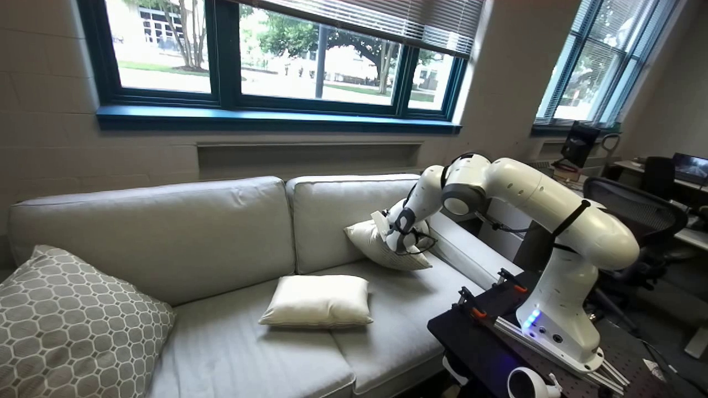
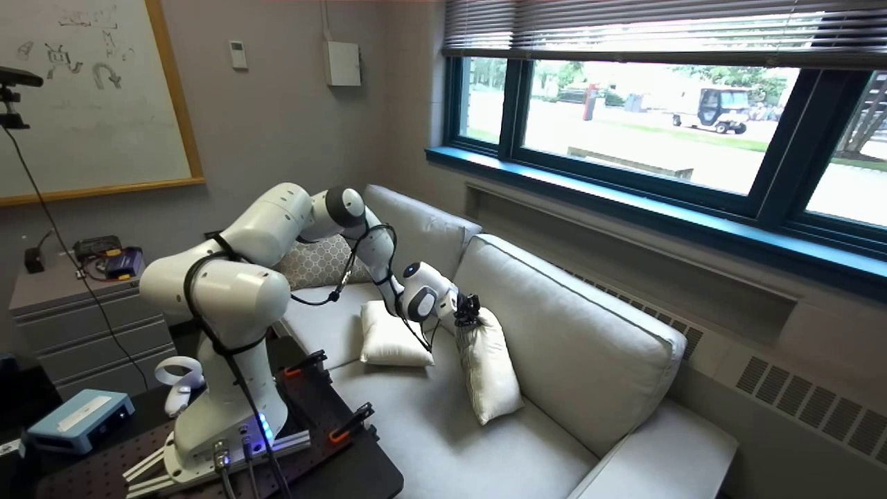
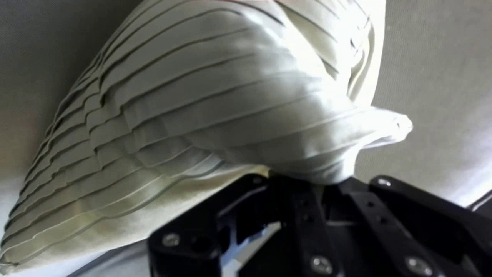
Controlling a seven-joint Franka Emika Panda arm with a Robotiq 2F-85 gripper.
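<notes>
My gripper is shut on a pinched fold of a cream pleated pillow (image 3: 193, 106). In exterior view 2 this pillow (image 2: 490, 366) stands tilted on edge on the seat, close to the backrest, with my gripper (image 2: 468, 316) at its upper edge. Exterior view 1 has the pillow (image 1: 371, 242) at the right part of the sofa, partly covered by the arm. A second cream pillow (image 1: 317, 300) lies flat on the middle of the seat, apart from the gripper. The fingertips themselves are buried behind the fabric in the wrist view.
The grey sofa (image 1: 232, 308) carries a grey patterned pillow (image 1: 76, 325) at its left end in exterior view 1. Its armrest (image 1: 474, 252) is close to the held pillow. A black table (image 2: 366, 457) with clamps bears the arm's base. Seat room is free around the flat pillow.
</notes>
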